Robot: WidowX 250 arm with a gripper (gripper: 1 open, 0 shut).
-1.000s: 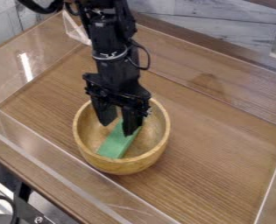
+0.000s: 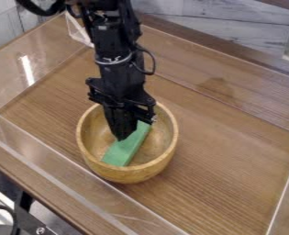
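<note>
A wooden bowl (image 2: 161,156) sits on the table in the lower middle of the camera view. Inside it lies a flat green object (image 2: 123,149). My black gripper (image 2: 139,123) hangs over the back half of the bowl, its tip near the green object's upper end. Whether it touches that object is unclear.
The wooden table (image 2: 232,138) is bare to the right of the bowl and at the back. A pale strip runs along the left and front edge, with a black cable (image 2: 2,211) at the lower left. A marbled wall stands behind.
My gripper has closed and shifted a little to the left, uncovering more of the green object's upper end. The bowl stays in about the same place.
</note>
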